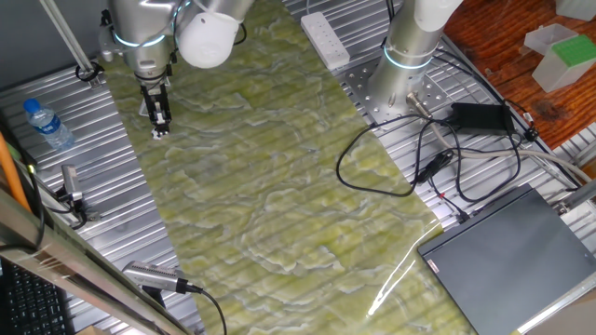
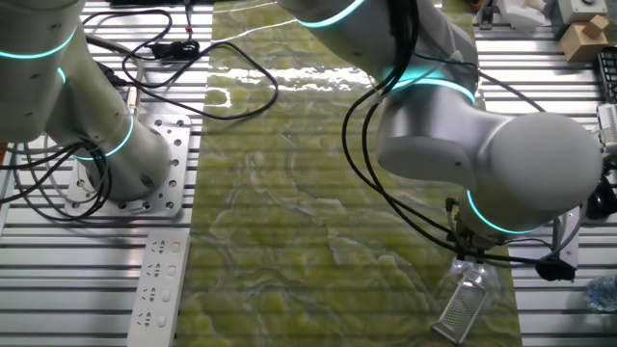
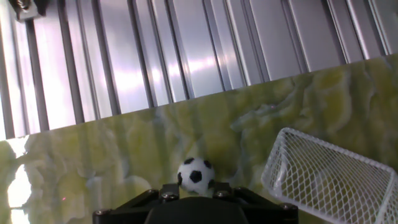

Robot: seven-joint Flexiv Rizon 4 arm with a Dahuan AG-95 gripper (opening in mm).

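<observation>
A small black-and-white football [image 3: 196,175] lies at the tips of my gripper in the wrist view. One black fingertip [image 3: 169,193] shows on each side of its lower part; whether they press on it cannot be told. To the right on the green marbled mat is a white mesh goal [image 3: 336,177], apart from the ball. Exterior view 2 shows the goal [image 2: 463,306] below the arm's end, with the gripper mostly hidden. In exterior view 1 my gripper [image 1: 160,130] points down near the mat's left edge, a bit of white ball at its tips.
Most of the marbled mat [image 1: 270,186] is bare. Beyond its edge are metal slats with a water bottle [image 1: 48,126]. A power strip [image 1: 325,40], my own arm's base [image 1: 396,88], loose black cables and a closed laptop [image 1: 512,265] line the other side.
</observation>
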